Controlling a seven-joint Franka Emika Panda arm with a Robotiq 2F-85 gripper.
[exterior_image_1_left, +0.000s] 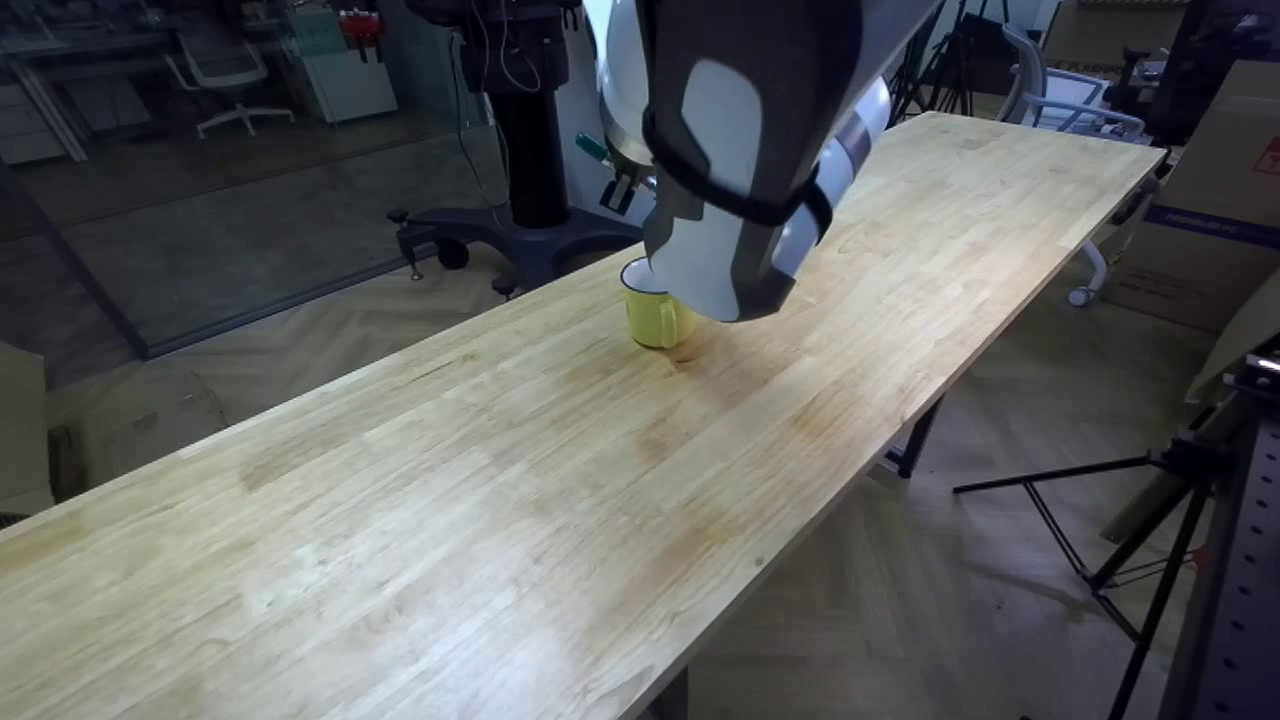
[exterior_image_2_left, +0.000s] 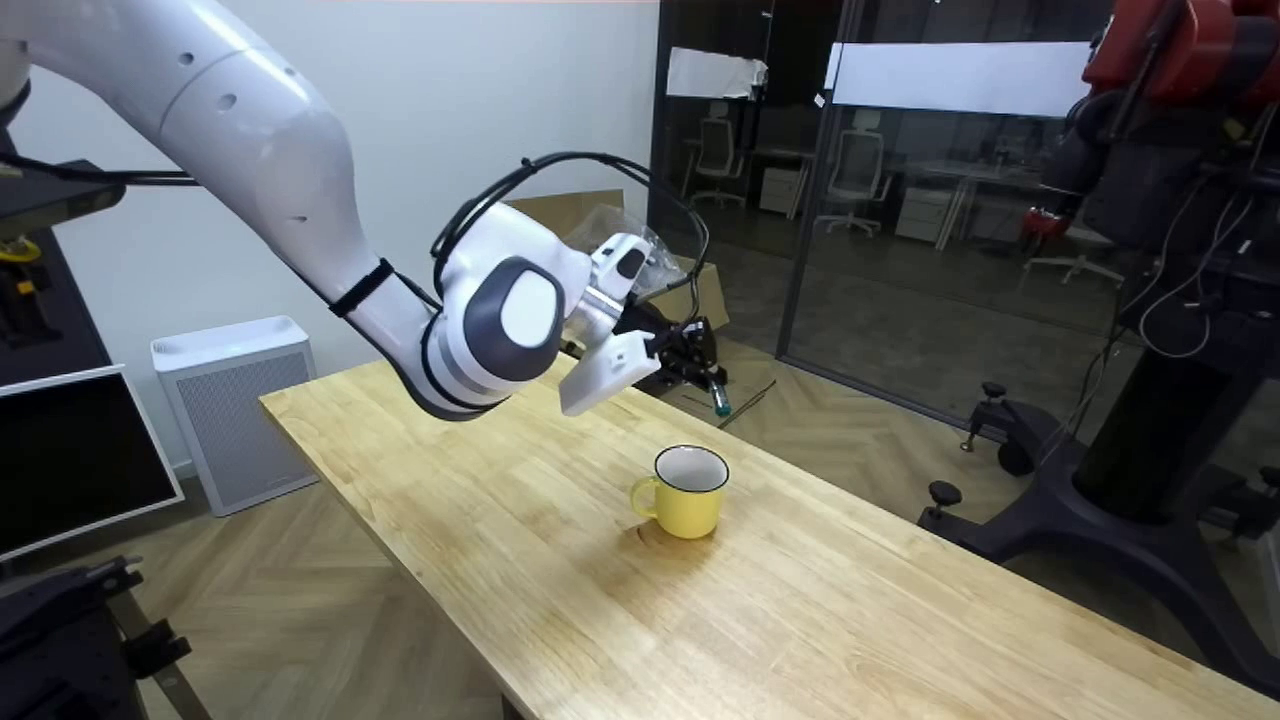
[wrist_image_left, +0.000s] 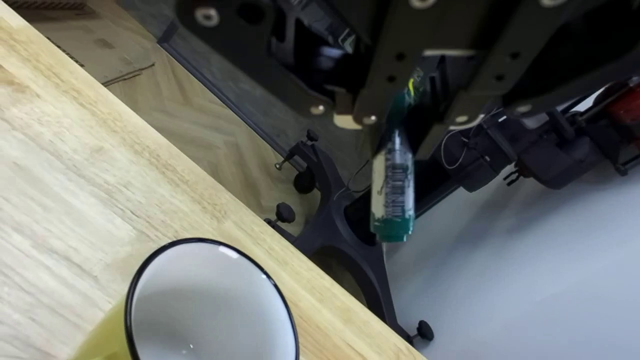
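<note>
A yellow mug (exterior_image_2_left: 690, 509) with a white inside and dark rim stands upright on the wooden table, close to its far edge. In the wrist view the mug (wrist_image_left: 210, 312) fills the lower left, and its inside looks empty as far as it shows. My gripper is shut on a green-and-white marker (wrist_image_left: 393, 192), whose green end points away from the fingers. Seen from the second exterior view, the marker (exterior_image_2_left: 720, 397) hangs above and behind the mug, apart from it, near the table edge. The arm hides part of the mug in the first exterior view.
The wooden table (exterior_image_1_left: 480, 516) is bare apart from the mug, with wide free room in front. Beyond its far edge stands a dark wheeled base (exterior_image_2_left: 1116, 516) on the floor. A tripod (exterior_image_1_left: 1152, 504) stands off the near side.
</note>
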